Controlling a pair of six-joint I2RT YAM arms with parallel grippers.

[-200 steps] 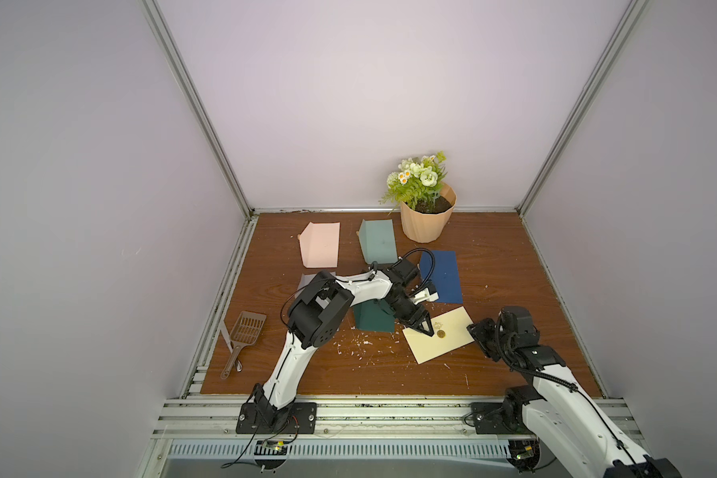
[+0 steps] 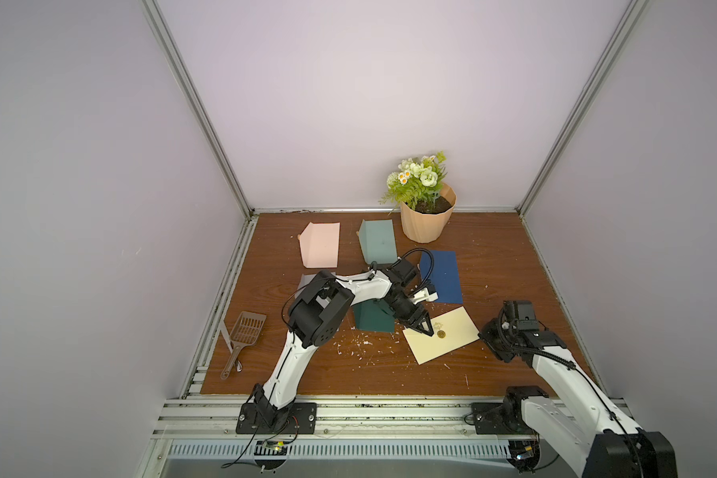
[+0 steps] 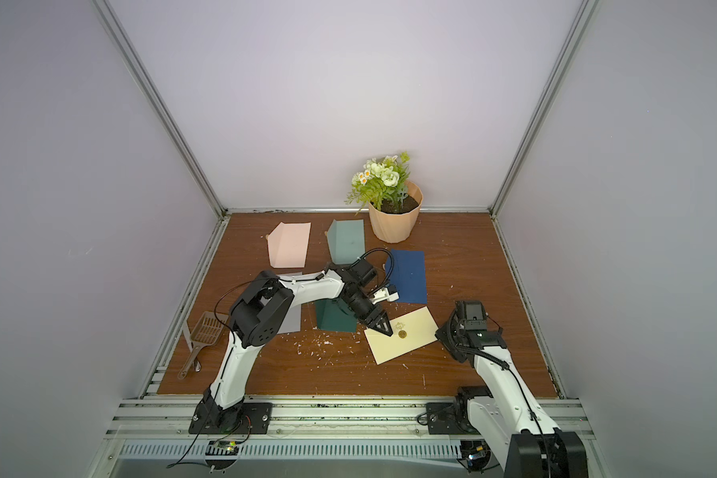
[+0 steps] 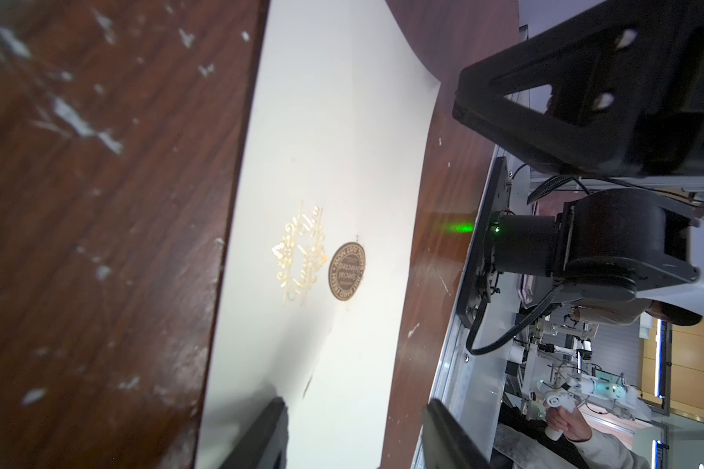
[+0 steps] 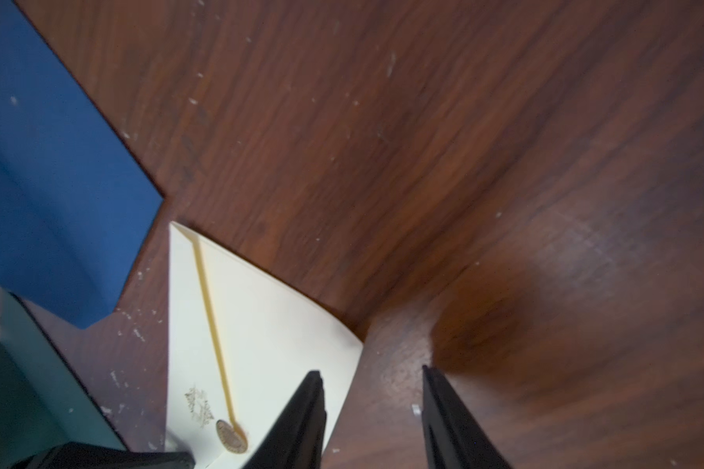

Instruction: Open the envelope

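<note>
The cream envelope [image 2: 454, 338] lies flat and slanted on the table, with a round brown seal [image 4: 346, 271] and gold print beside it. Above its left end is my left gripper, fingers apart, the cream paper showing below and between them; whether they touch it cannot be told. At the envelope's right end, my right gripper stands open. One of its fingers [image 5: 303, 426] overlaps the corner in the right wrist view, and a sliver of the corner shows in its gap beside bare wood. The envelope's flap looks closed, its edge [image 5: 211, 320] running to the seal.
Behind the envelope lies a blue envelope [image 2: 442, 277]; a dark green one [image 2: 373, 316] sits partly under the left arm. Pink [image 2: 321, 244] and teal [image 2: 378, 240] envelopes lie farther back, near a flower pot [image 2: 427, 216]. A slotted spatula [image 2: 245, 333] rests left. Right of the blue envelope is clear.
My right gripper has drawn away to the right from the envelope's right corner and turned slightly. The left arm and the envelope appear still.
</note>
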